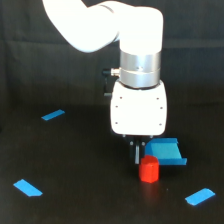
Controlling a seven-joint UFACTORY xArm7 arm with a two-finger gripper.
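Note:
A small red block stands on the dark table in front of a blue tray, near its left front side in the camera view. My gripper points down just behind and to the left of the block as seen here. Its thin dark fingers blend into the black background, so the gap between them is hard to read. Whether they touch the block cannot be made out. The white gripper body leaves the tray's back edge in view.
Blue tape strips mark the table at the back left, front left and front right. The left and front of the black surface are otherwise clear.

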